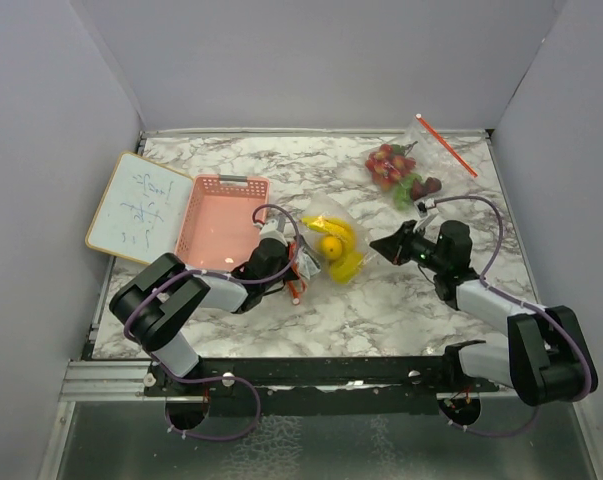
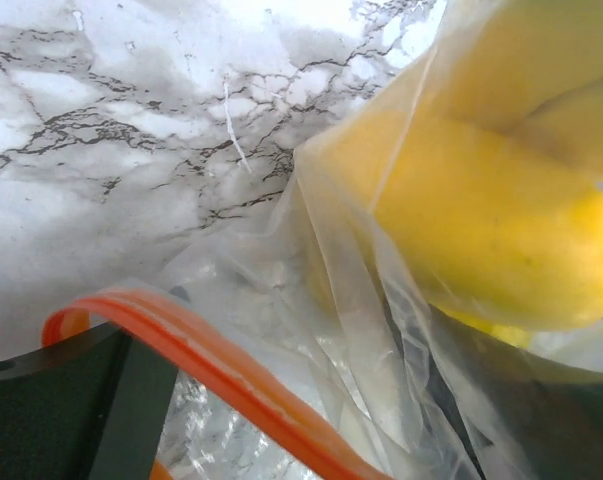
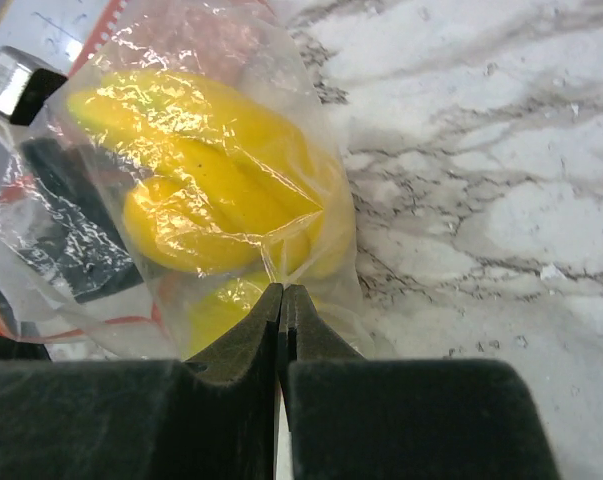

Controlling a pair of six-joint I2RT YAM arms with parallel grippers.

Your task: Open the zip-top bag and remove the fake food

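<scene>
A clear zip top bag holding yellow fake bananas and a round yellow piece lies at the centre. My left gripper is at its orange-zipped mouth; in the left wrist view its fingers sit either side of the plastic and orange zipper, and whether they grip is hard to tell. My right gripper is shut at the bag's right edge; in the right wrist view its tips meet on a thin, taut fold of plastic over the yellow food.
A pink basket stands left of the bag, beside a whiteboard. A second bag with red and green fake food lies at the back right. The front of the marble table is clear.
</scene>
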